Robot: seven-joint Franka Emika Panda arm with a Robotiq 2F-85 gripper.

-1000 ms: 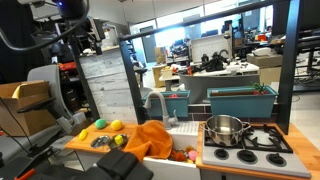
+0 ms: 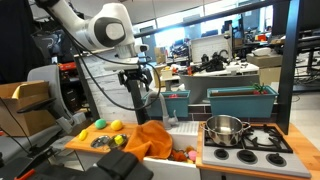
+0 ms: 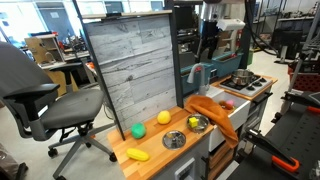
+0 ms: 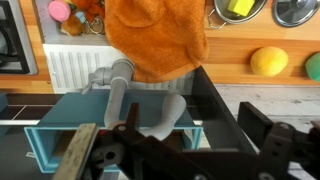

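My gripper (image 2: 143, 84) is open and empty, hanging above the back of the counter near the grey faucet (image 2: 163, 105). An orange cloth (image 2: 150, 139) drapes over the counter and the sink's left side, apart from the gripper. In the wrist view the dark fingers reach in from the bottom, with the faucet (image 4: 119, 88) and cloth (image 4: 160, 35) beyond them. A yellow ball (image 4: 268, 62) and a green ball (image 4: 314, 67) lie to the left. Near them is a bowl holding a yellow block (image 4: 240, 7).
A steel pot (image 2: 226, 128) stands on the stove (image 2: 252, 150) at the right. Small toys (image 4: 80, 15) lie in the sink. A blue-green shelf box (image 2: 242, 106) and a tall grey panel (image 3: 135, 70) rise behind the counter. Metal lids (image 3: 174, 139) lie on the wood.
My arm has come down and to the right in exterior view 1, from high at the upper left to above the faucet area. Objects on the counter have not moved.
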